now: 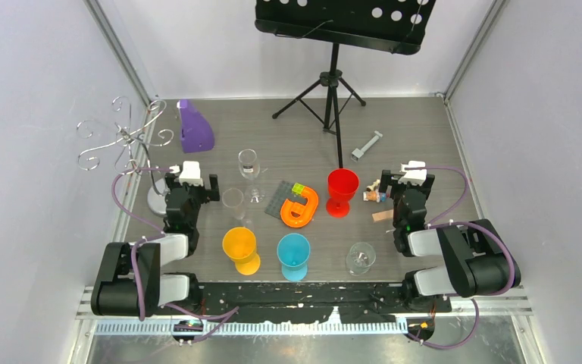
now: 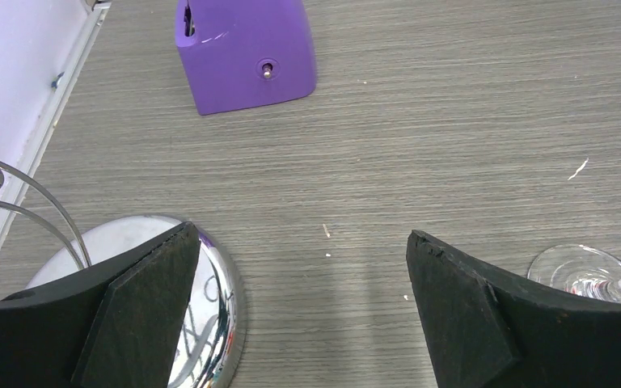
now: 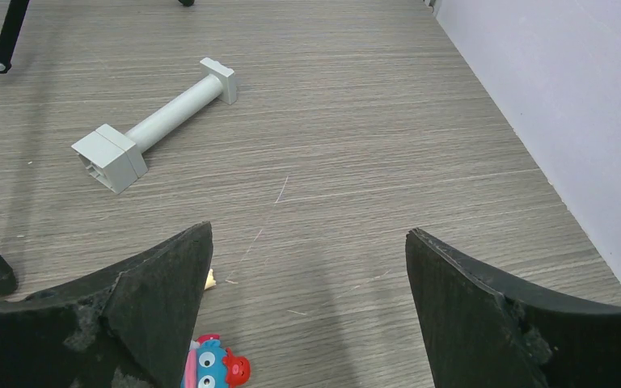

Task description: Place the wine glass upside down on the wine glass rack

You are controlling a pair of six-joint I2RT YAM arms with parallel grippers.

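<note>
A clear wine glass (image 1: pixel 248 165) stands near the table's middle left, and a second clear glass (image 1: pixel 234 200) is just in front of it. Its round foot (image 2: pixel 582 271) shows at the lower right of the left wrist view. At the far left stands the silver wire rack (image 1: pixel 127 136) with curled arms; its shiny round base (image 2: pixel 202 339) is partly behind a finger in the left wrist view. My left gripper is open and empty, between the rack and the glasses. Open too, my right gripper hovers at the right with nothing between its fingers.
Yellow (image 1: pixel 240 246), blue (image 1: pixel 294 253) and red (image 1: pixel 342 189) goblets and a clear tumbler (image 1: pixel 361 258) stand around the middle and front. A purple object (image 1: pixel 195 127) sits behind the rack. The music stand (image 1: pixel 333 83) rises at the back; a grey tube piece (image 3: pixel 174 115) lies right of it.
</note>
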